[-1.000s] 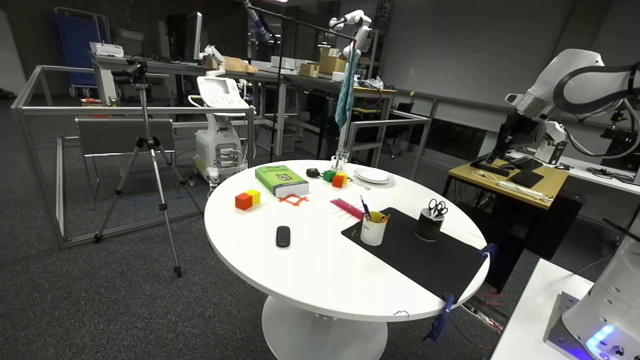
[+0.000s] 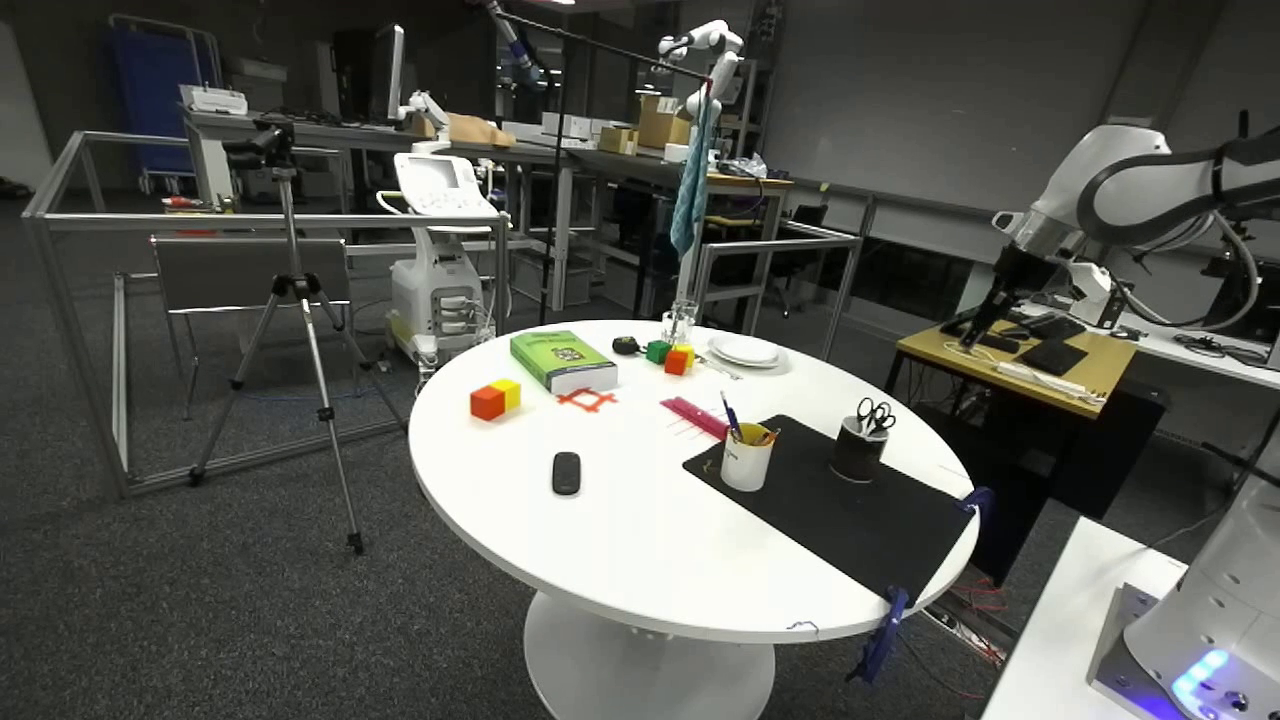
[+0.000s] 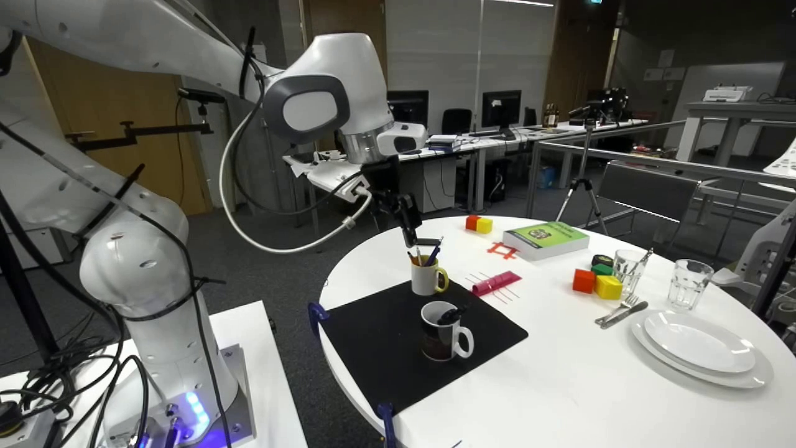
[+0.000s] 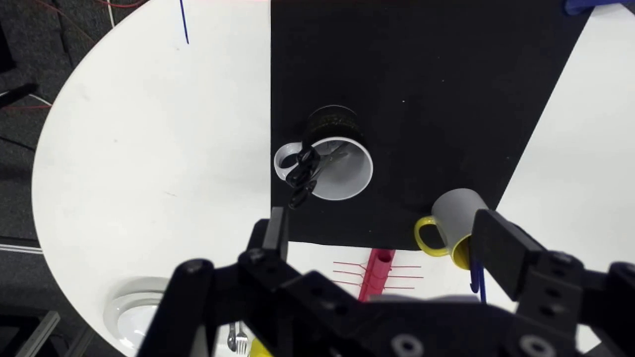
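My gripper hangs open above the round table, nothing between its fingers. Under it, in the wrist view, stands a black mug [image 4: 334, 122] with a white inside and handle, holding black-handled scissors [image 4: 304, 169]. A white mug [image 4: 458, 208] with a yellow inside and handle is to the right, partly behind the right finger. It holds pens [image 3: 433, 256] and stands upright on the black mat [image 3: 365, 336] near the black mug [image 3: 436, 340]. In exterior view 1 the gripper [image 2: 974, 338] is high, beyond the table's right side and well clear of both mugs.
A pink rolled piece [image 3: 496, 283] lies beyond the mat. Farther off are a green book [image 3: 548, 236], colored blocks [image 3: 584, 280], glasses [image 3: 690, 284], cutlery [image 3: 623, 313] and stacked plates [image 3: 701, 340]. A black mouse [image 2: 566, 473] has clear white tabletop around it. Blue clamps [image 2: 885, 636] grip the table edge.
The arm and gripper have moved left and slightly lower in exterior view 1. Objects on the table have stayed in place.
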